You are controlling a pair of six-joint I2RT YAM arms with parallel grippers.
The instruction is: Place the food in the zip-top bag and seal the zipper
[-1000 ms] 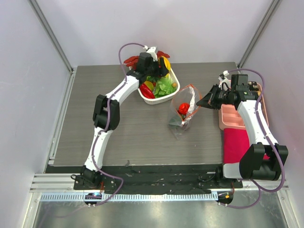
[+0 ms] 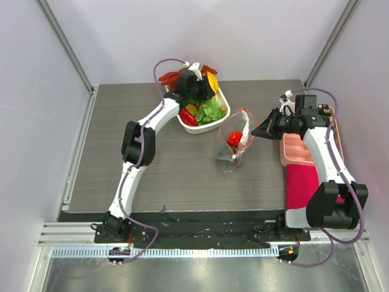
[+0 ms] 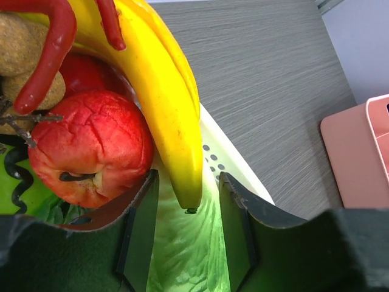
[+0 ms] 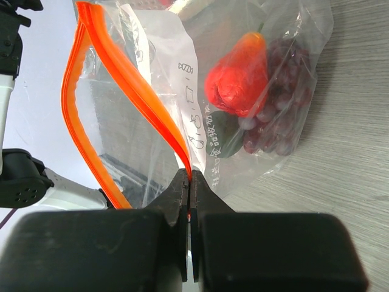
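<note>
My left gripper is over the white basket of food (image 2: 204, 126), fingers apart on either side of the lower end of a yellow banana (image 3: 164, 97). A wrinkled red apple (image 3: 91, 146), red chili peppers and leafy greens (image 3: 188, 255) lie around it. My right gripper is shut on the orange-edged rim of the clear zip bag (image 2: 226, 155), whose mouth gapes. Inside the bag are a red pepper (image 4: 237, 79), dark grapes (image 4: 273, 128) and a dark green item (image 4: 222, 140).
A pink bin (image 2: 295, 152) stands at the right under my right arm, with a red pad (image 2: 301, 188) in front of it. The table's left and near middle are clear.
My left gripper has shifted very slightly within the basket area. The bag and my right arm look unchanged.
</note>
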